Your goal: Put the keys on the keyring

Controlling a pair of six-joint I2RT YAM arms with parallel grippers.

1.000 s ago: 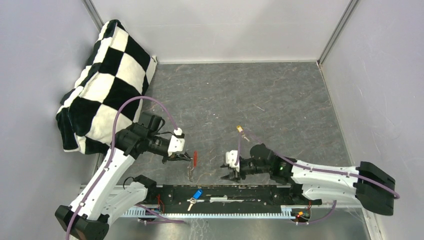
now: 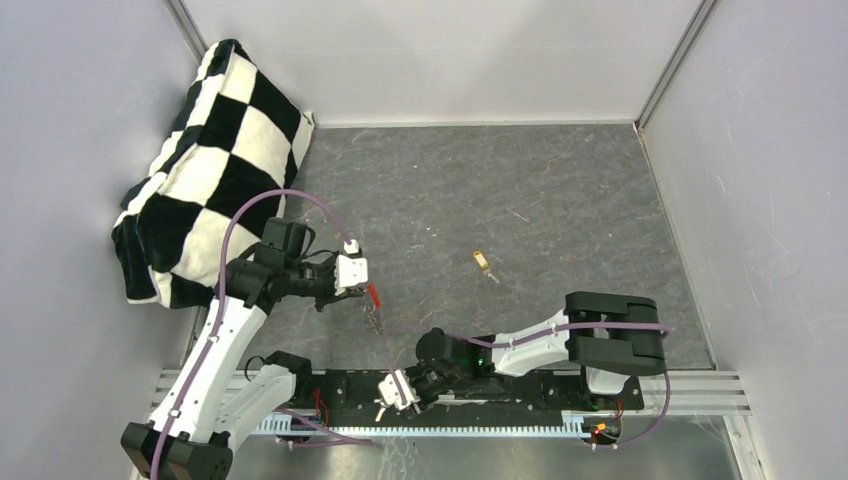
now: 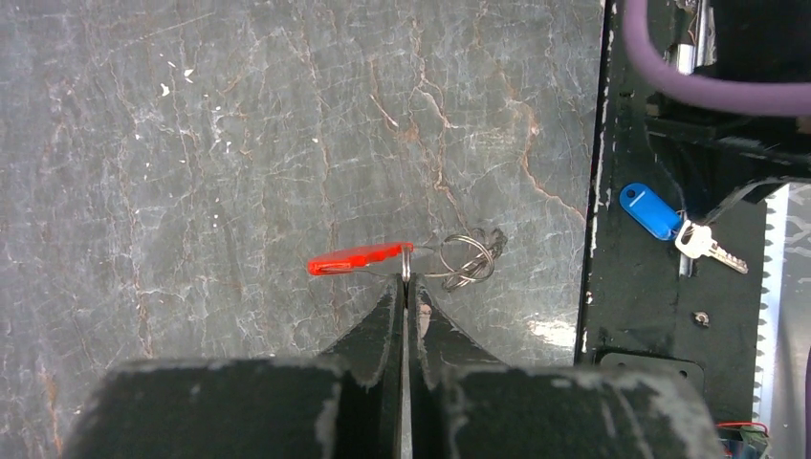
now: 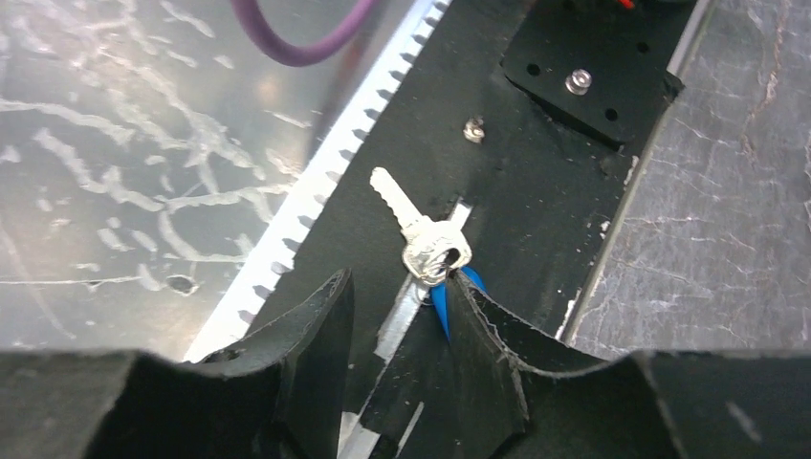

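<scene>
In the left wrist view my left gripper is shut on the wire keyring (image 3: 469, 256), which has a red tag (image 3: 359, 257) and its rings dangling to the side. Down on the black rail lies a silver key (image 4: 435, 251) with a blue tag (image 3: 650, 211). Over that key hovers my right gripper, its fingers part open and nothing gripped between them; its right finger hides much of the blue tag. A second key, with a yellow tag (image 2: 480, 258), rests on the grey table to the right of centre.
The black rail (image 4: 536, 182) runs along the table's front edge, beside a white toothed strip (image 2: 480, 431). A checkered cushion (image 2: 215, 180) fills the left side. Most of the grey tabletop (image 2: 520, 190) at the back is clear.
My right arm has moved left and toward the front, over the blue-tagged key, covering its tag from above. The left gripper has shifted slightly left, carrying the keyring with the red tag.
</scene>
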